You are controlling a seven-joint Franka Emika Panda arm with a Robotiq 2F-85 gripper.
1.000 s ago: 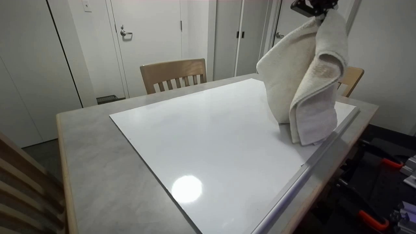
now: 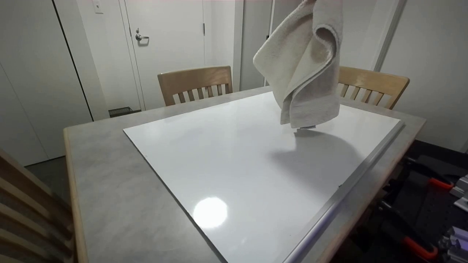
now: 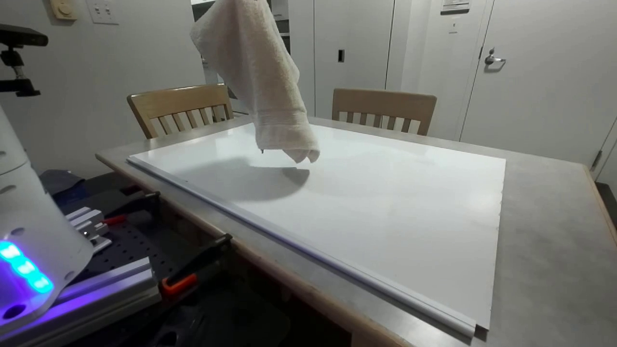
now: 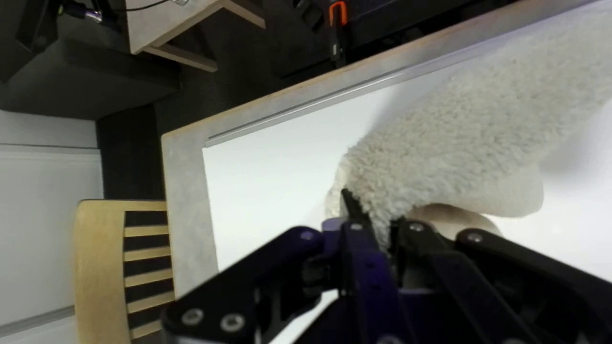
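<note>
A cream, fluffy towel [image 2: 302, 65] hangs in folds above the white board [image 2: 210, 153]. In the wrist view my gripper is shut on a bunched part of the towel [image 4: 459, 132], which spreads off toward the upper right. Both outside views cut off the gripper above the top edge. From the other side, the towel [image 3: 254, 75] dangles with its lower end over the far half of the board [image 3: 376, 202], and its shadow falls on the white surface. A small dark-edged bit [image 2: 307, 127] shows just under the towel's lower hem; what it is I cannot tell.
The board lies on a grey table [image 2: 101, 175], with a metal rail [image 3: 301, 248] along one long side. Wooden chairs [image 3: 384, 110] stand around the table. Clamps with orange handles [image 3: 179, 284] sit by the robot base. Most of the board is bare.
In exterior view 1 the towel has moved up and to the left, away from the rail. Its lower end hung near the board's rail side before; the gripper has left the view at the top.
</note>
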